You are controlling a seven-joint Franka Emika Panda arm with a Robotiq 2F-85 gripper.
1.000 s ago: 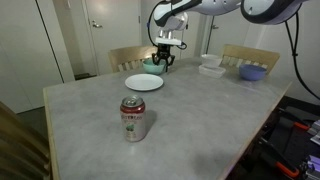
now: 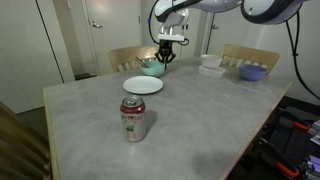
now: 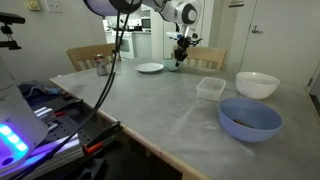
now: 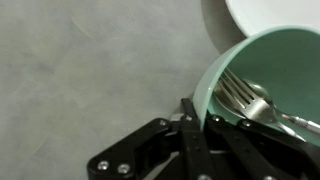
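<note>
A pale green bowl (image 2: 152,68) is at the far end of the table, behind a white plate (image 2: 143,85). Metal cutlery, including a fork (image 4: 243,97), lies inside the bowl, as the wrist view shows. My gripper is shut on the near rim of the bowl, its fingers on either side of the wall. In exterior view 2 the bowl (image 3: 172,65) appears small beneath the gripper (image 3: 181,53). Whether the bowl's base touches the table cannot be told.
A soda can (image 2: 133,118) stands near the front left. Across the table are a clear container (image 3: 211,89), a white bowl (image 3: 257,85) and a blue bowl (image 3: 250,118). The middle of the table is clear. Chairs stand behind it.
My gripper has shifted only slightly at the bowl's rim. The bowl remains about where it was behind the plate, and the plate and can have not moved.
</note>
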